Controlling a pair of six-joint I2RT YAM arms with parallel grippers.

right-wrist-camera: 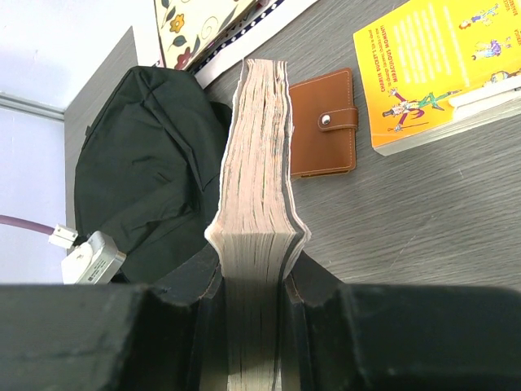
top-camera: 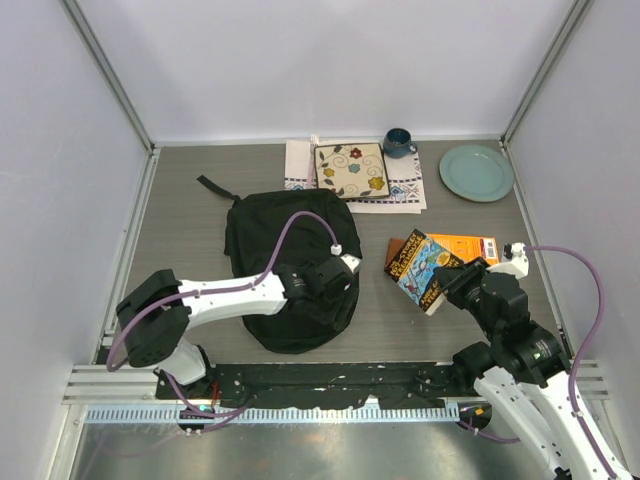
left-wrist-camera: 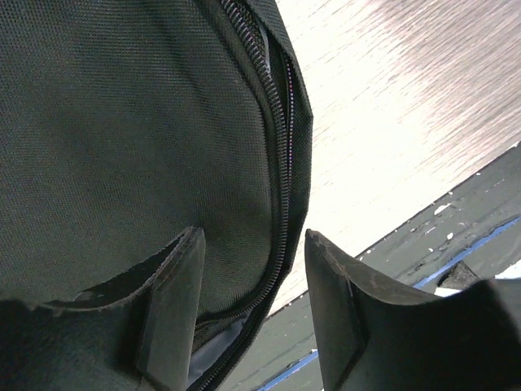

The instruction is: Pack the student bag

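The black bag (top-camera: 262, 225) lies flat on the table, left of centre, its zipped edge showing in the left wrist view. Over the bag's right side is my left gripper, open, its fingers apart above the zipper (left-wrist-camera: 283, 175) with nothing held between them. To the right of the bag, my right gripper is shut on a thick comic book (right-wrist-camera: 259, 155), held spine down or up, I cannot tell which; the blue and black cover (top-camera: 420, 268) faces the top view.
An orange-yellow book (right-wrist-camera: 440, 73) and a brown wallet (right-wrist-camera: 323, 122) lie beneath the held book. At the back are a flowered pouch (top-camera: 350, 170) on a patterned cloth (top-camera: 405, 195), a dark mug (top-camera: 398, 142) and a teal plate (top-camera: 476, 173).
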